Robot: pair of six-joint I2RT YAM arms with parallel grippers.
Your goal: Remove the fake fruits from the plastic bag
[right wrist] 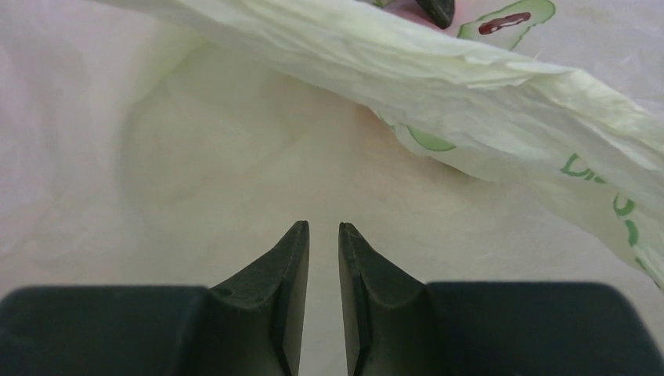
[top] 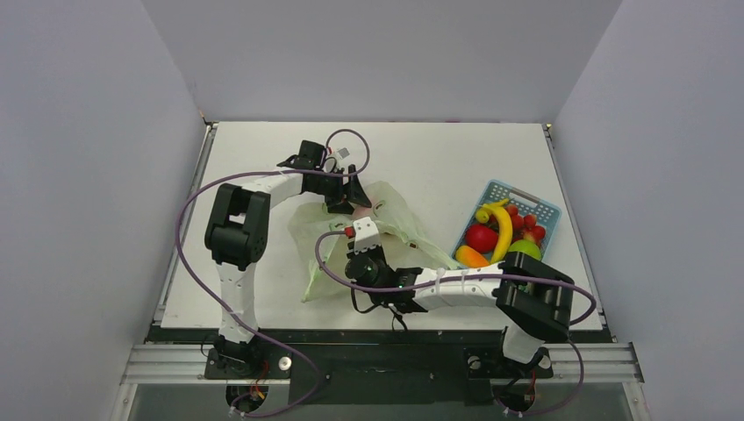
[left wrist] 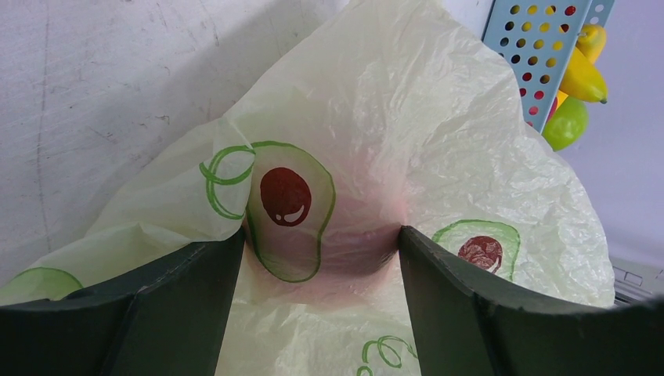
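Observation:
A pale green-white plastic bag [top: 404, 215] with fruit prints lies crumpled in the middle of the table. Under its thin film, a pinkish rounded lump [left wrist: 356, 251] shows between the spread fingers of my left gripper. Those fingertips touch the bag at both sides of the lump; how firmly they press cannot be told. My right gripper reaches in at the bag's mouth, its fingers close together with a narrow gap and no object visible there. Pale bag film fills most of the right wrist view, and its far interior is partly hidden by a fold.
A blue perforated basket [top: 548, 215] at the right of the table holds a banana [top: 503, 232], a red fruit [top: 481, 238], an orange one [top: 471, 256] and several others. The right forearm passes over the basket's front edge. Bare white table lies behind the bag.

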